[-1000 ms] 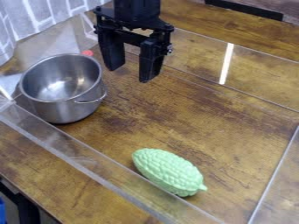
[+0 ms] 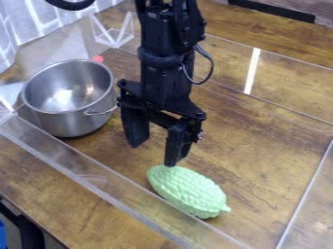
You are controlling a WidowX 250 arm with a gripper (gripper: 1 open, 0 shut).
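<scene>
My black gripper (image 2: 159, 134) hangs low over the wooden table, between the steel pot and a pale green, bumpy oblong vegetable (image 2: 188, 191). Its fingers point down, just above and behind the vegetable, with nothing visible held in them. They are open, with wood visible in the gap between them. The steel pot (image 2: 72, 95) stands at the left.
Clear plastic rails (image 2: 299, 103) border the wooden work area on several sides. The table (image 2: 260, 156) is bare to the right of my gripper. A small red object (image 2: 97, 58) lies behind the pot.
My gripper has come down and forward from the back of the table toward the green vegetable. The pot and vegetable have not moved.
</scene>
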